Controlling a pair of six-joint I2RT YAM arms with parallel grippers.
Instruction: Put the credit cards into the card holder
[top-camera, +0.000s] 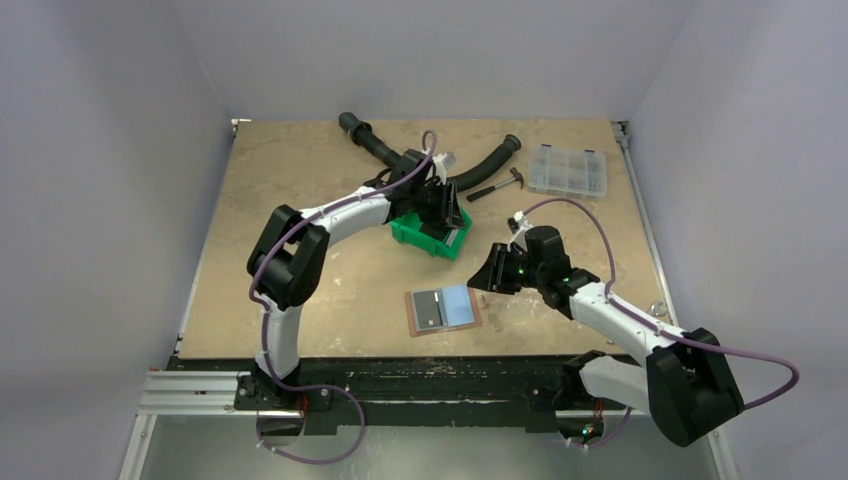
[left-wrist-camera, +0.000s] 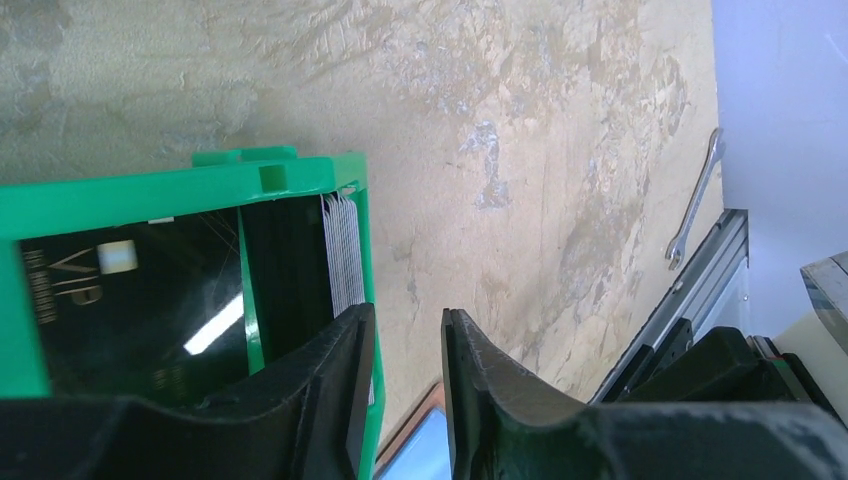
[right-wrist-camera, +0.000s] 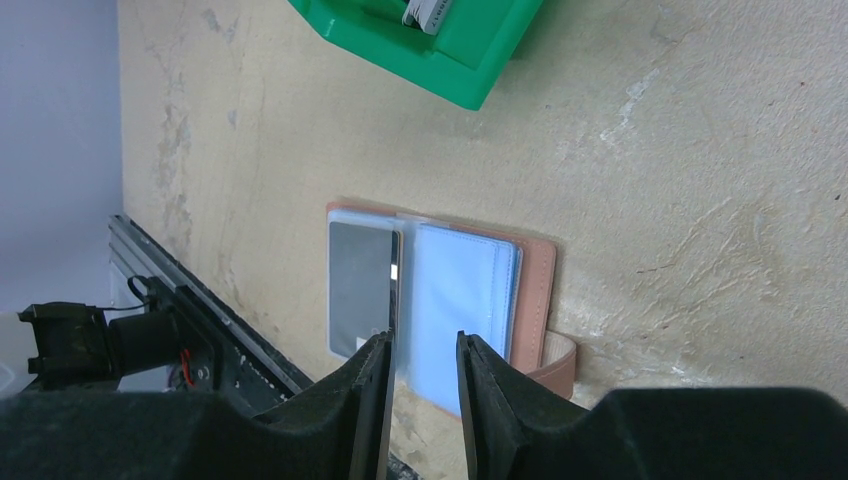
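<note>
The green basket (top-camera: 446, 247) holds several dark cards with pale edges (left-wrist-camera: 344, 250) on end along one wall, and a black card (left-wrist-camera: 130, 320) on the other side of a divider. My left gripper is at the basket, open. One finger (left-wrist-camera: 352, 335) overlaps the pale card edges; bare table and the basket wall show in its gap. The card holder (right-wrist-camera: 455, 290) lies spread on the table, blue sleeves on a brown cover, with a grey-looking card (right-wrist-camera: 360, 275) in its left sleeve. By the holder's back right corner, my right gripper stands open and empty.
Behind the basket lie a black hose (top-camera: 490, 165), a hammer (top-camera: 495, 187) and a clear divided box (top-camera: 567, 171). A wrench (left-wrist-camera: 696, 200) rests near the table edge. The table's left part is clear.
</note>
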